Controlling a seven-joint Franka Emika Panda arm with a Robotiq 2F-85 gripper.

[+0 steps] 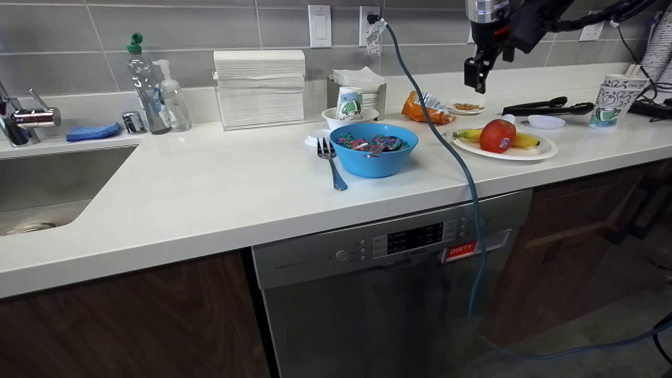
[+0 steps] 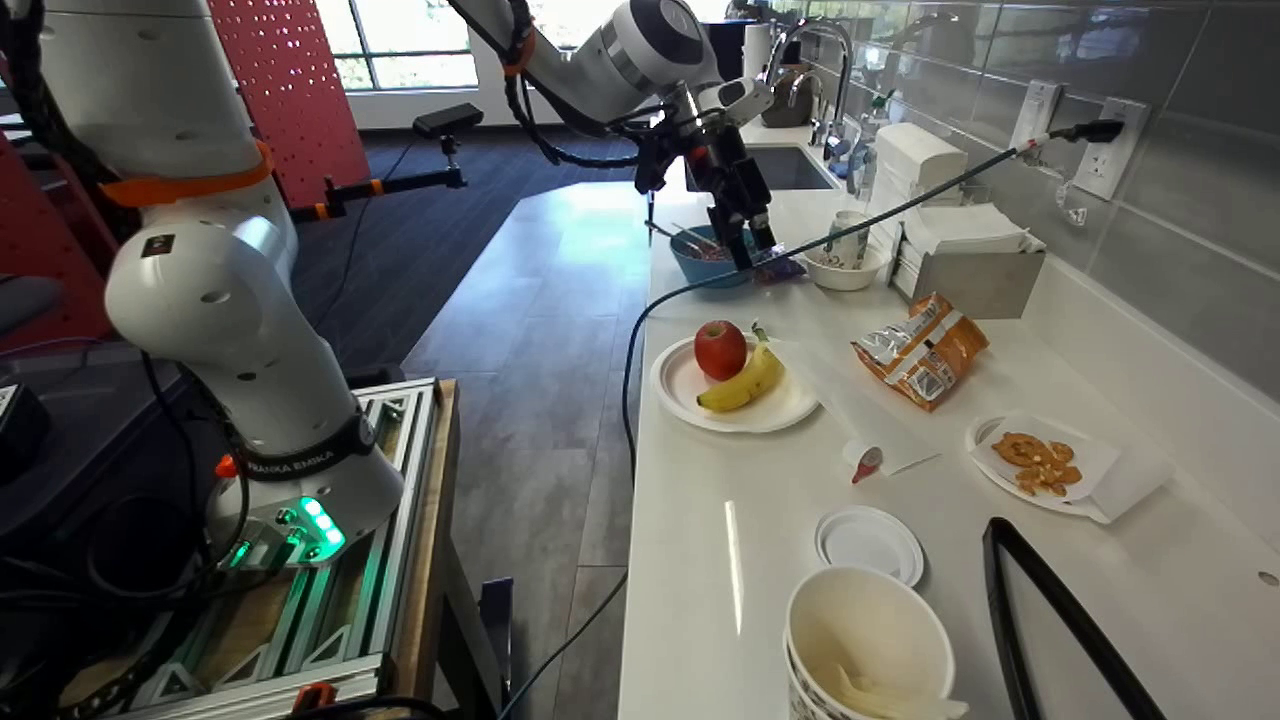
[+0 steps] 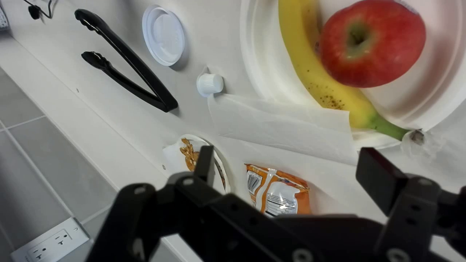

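Observation:
My gripper is open above the counter, its two black fingers wide apart with nothing held between them. Below it in the wrist view lies an orange snack bag (image 3: 279, 192), well beneath the fingertips. A red apple (image 3: 371, 43) and a yellow banana (image 3: 305, 61) share a white plate (image 3: 262, 65). Beside them a white sheet (image 3: 284, 124) lies on the counter, near a small white-capped tube (image 3: 209, 83). A little plate of pretzels (image 3: 190, 153) is partly hidden by one finger. In exterior view 1 the gripper (image 1: 476, 74) hangs higher than the plate.
A blue bowl of wrapped candy (image 1: 373, 160) stands with a fork (image 1: 332, 165) at its left. A blue-green cable (image 1: 434, 129) runs from the wall outlet across the counter. Black tongs (image 3: 131, 65) and a white lid (image 3: 164, 35) lie farther along. The counter's left stretch holds soap bottles, a blue sponge and a stack of paper towels.

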